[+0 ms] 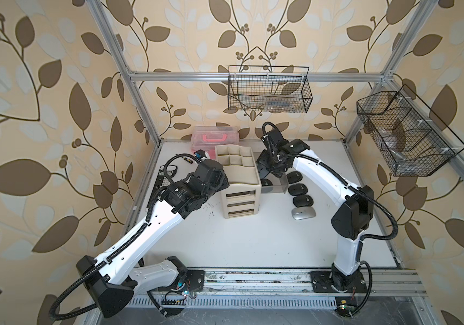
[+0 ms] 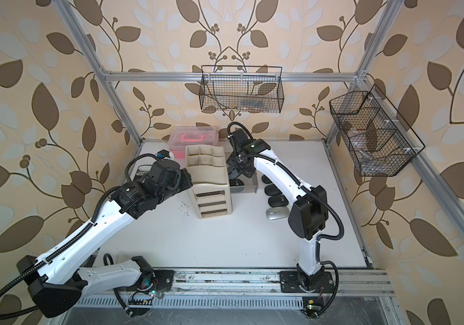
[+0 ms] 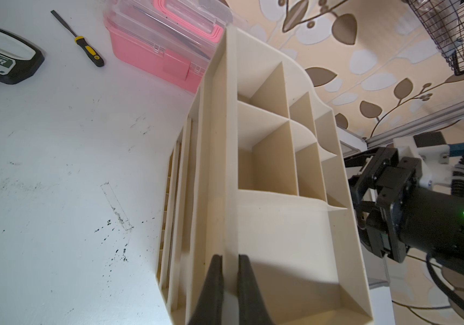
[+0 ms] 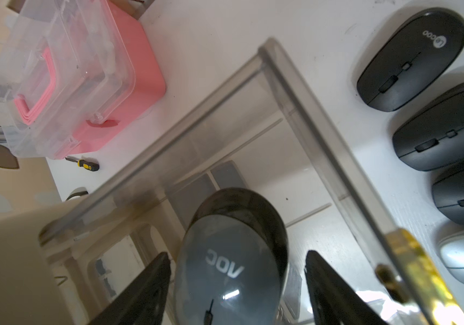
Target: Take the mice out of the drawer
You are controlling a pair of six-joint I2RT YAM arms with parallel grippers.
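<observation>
In the right wrist view, a grey mouse marked AOC (image 4: 226,270) lies in the clear pulled-out drawer (image 4: 307,124), partly over a darker mouse (image 4: 242,203). My right gripper is open, one finger on either side of the grey mouse. The top left view shows a dark mouse (image 1: 266,182) at the drawer's front. The cream organizer (image 3: 286,238) fills the middle of the left wrist view. My left gripper is shut on the top edge of its side wall, a finger at each face.
Right of the drawer, a column of mice stands on the table: black ones (image 1: 297,189) and a silver one (image 1: 303,213). A pink toolbox (image 1: 214,138) sits behind the organizer, a screwdriver (image 3: 84,43) to its left. The front table is clear.
</observation>
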